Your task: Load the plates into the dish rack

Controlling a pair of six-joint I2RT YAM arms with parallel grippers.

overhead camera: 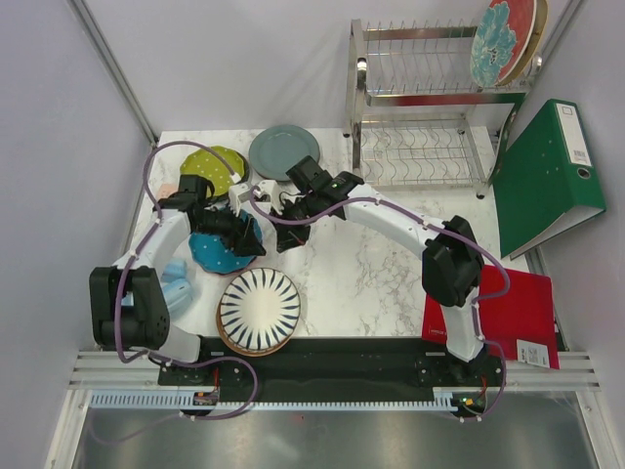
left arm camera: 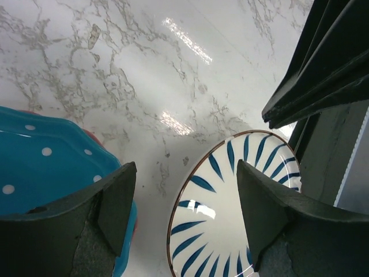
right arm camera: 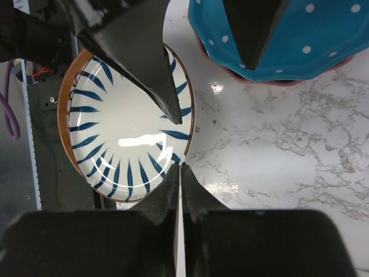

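Note:
A white plate with blue stripes [overhead camera: 260, 311] lies at the table's front edge, on top of a brown-rimmed plate [right arm camera: 65, 124] that shows along one side. Behind it is a blue dotted plate [overhead camera: 217, 252] with a red rim below it. My left gripper is open above the gap between striped and blue plates, nothing between its fingers. Beside it, my right gripper has its fingertips close together, only a narrow slit showing; no plate is between them. At upper right stands the metal dish rack [overhead camera: 420, 100], holding a red floral plate [overhead camera: 496, 44] and a brown one behind.
A grey-green plate [overhead camera: 284, 152] and a yellow-green plate [overhead camera: 213, 168] lie at the back. A light-blue object [overhead camera: 173, 290] is at the left. The green binder [overhead camera: 547, 186] and red folder [overhead camera: 503, 313] occupy the right side. Bare marble lies in the middle.

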